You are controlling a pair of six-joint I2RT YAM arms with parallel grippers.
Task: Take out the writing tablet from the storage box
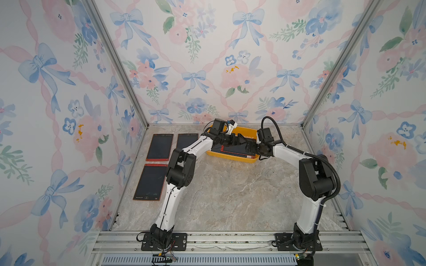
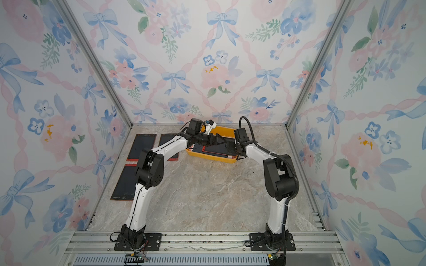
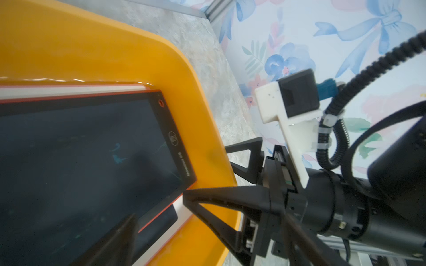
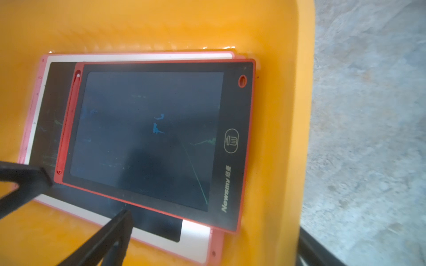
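Observation:
In the yellow storage box (image 1: 255, 131) a black writing tablet with a thin red edge (image 4: 150, 119) lies flat. It rests on a larger white-and-pink framed tablet (image 4: 106, 212). Over the tablets in the box's middle hangs my left gripper (image 1: 242, 140), open and holding nothing; one dark fingertip shows at the left of the right wrist view. My right gripper is open at the box's right wall, one finger (image 3: 226, 191) inside over the tablet's corner and the other outside. Whether they touch the wall or tablet is unclear.
Several other tablets lie on the marble table at left, one at the back (image 1: 159, 147) and one nearer (image 1: 150, 182). Another (image 1: 187, 140) is partly behind my left arm. The table's front middle (image 1: 226, 190) is clear.

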